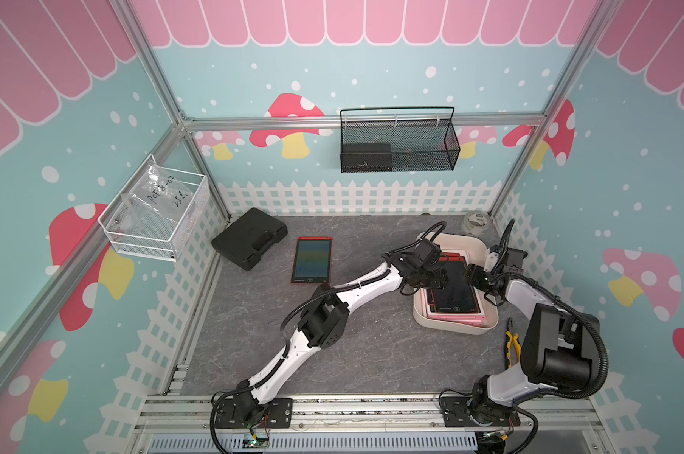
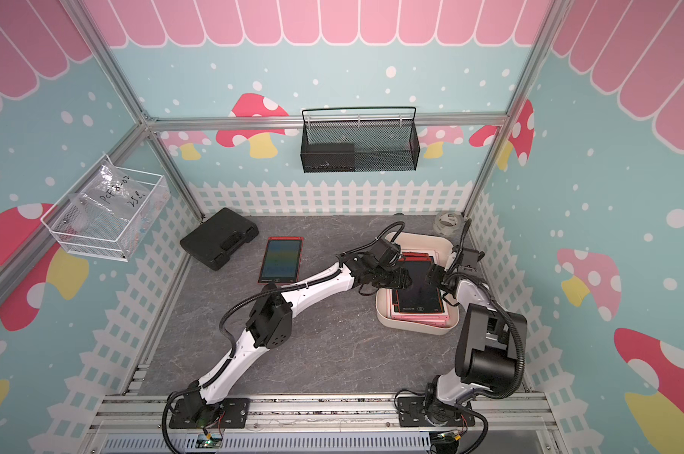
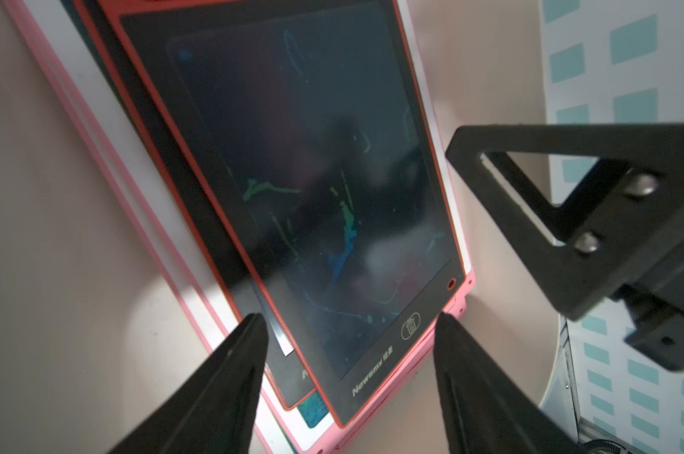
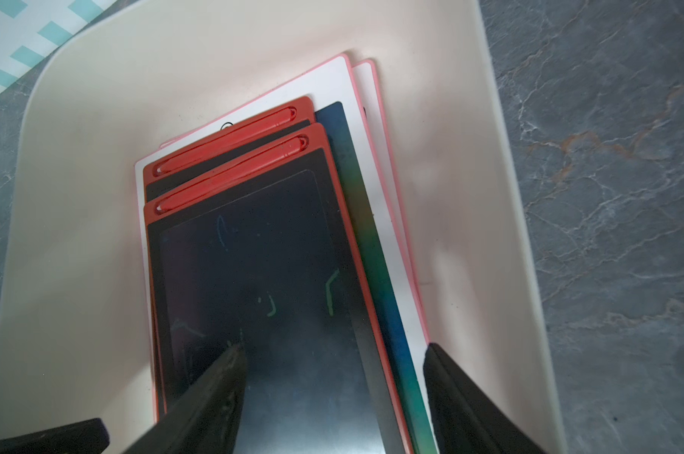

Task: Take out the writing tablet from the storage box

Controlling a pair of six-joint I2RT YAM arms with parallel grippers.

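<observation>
In the cream storage box (image 1: 459, 327), red-framed writing tablets (image 4: 253, 257) lie stacked on larger pink-edged ones (image 4: 362, 174). My left gripper is over the stack at the box's left side, its fingers apart with nothing held. My right gripper hangs over the box's right part, open, above the top tablet. Another red-framed tablet (image 1: 311, 259) with a blue-green screen lies on the table left of the box.
A black case (image 1: 248, 237) sits at the back left, a tape roll (image 1: 475, 221) behind the box. Yellow pliers (image 1: 512, 340) lie at the right. The middle front of the table (image 1: 357, 355) is clear.
</observation>
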